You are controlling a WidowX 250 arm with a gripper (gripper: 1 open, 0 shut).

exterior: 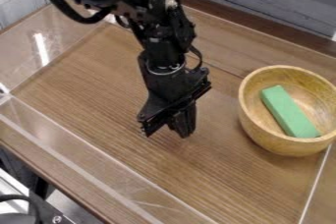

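My black gripper (168, 120) hangs low over the middle of the wooden table (92, 130), its fingers pointing down and shut, with nothing visible between them. Whether the fingertips touch the tabletop I cannot tell. To its right, apart from it, a light wooden bowl (276, 142) holds a green rectangular block (289, 111).
The table is bare to the left and in front of the gripper. A grey panelled wall (250, 7) runs along the back. Cables show at the lower left, beside the table's edge.
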